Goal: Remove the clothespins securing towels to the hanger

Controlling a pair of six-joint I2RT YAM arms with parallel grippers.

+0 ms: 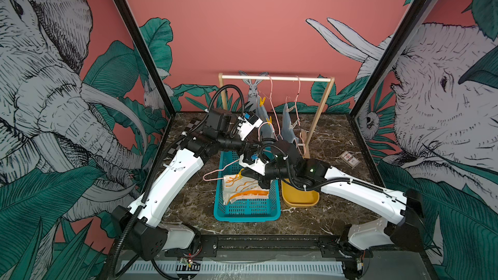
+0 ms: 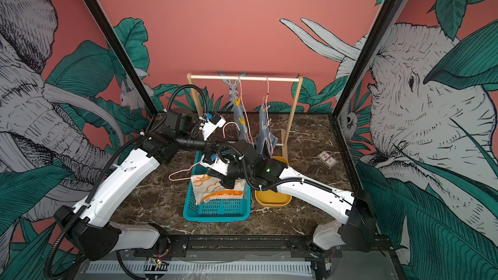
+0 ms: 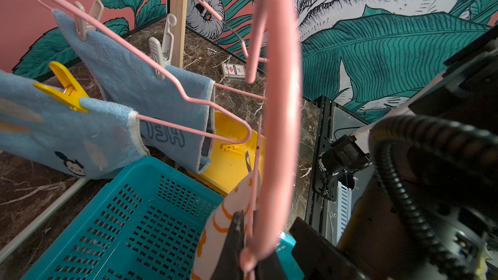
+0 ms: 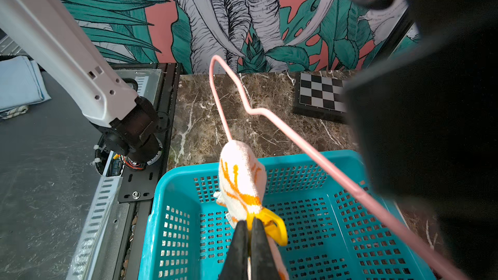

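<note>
In the left wrist view my left gripper is shut on a pink hanger point(image 3: 280, 124). From it hangs a white towel with orange markings point(image 4: 238, 176) over the basket. A yellow clothespin point(image 4: 275, 226) grips this towel's top edge. My right gripper is shut with its tips right against the clothespin; nothing clear shows between the fingers. A blue towel with another yellow clothespin point(image 3: 66, 89) hangs on a second hanger. Behind it, a blue towel point(image 3: 150, 93) carries two white clothespins point(image 3: 163, 46).
Under the white towel stands a teal basket point(image 1: 248, 216). The yellow tray point(image 1: 301, 199) at its right holds a loose yellow clothespin point(image 3: 231, 148). The wooden rack point(image 1: 280, 78) stands behind. Both arms meet closely above the basket.
</note>
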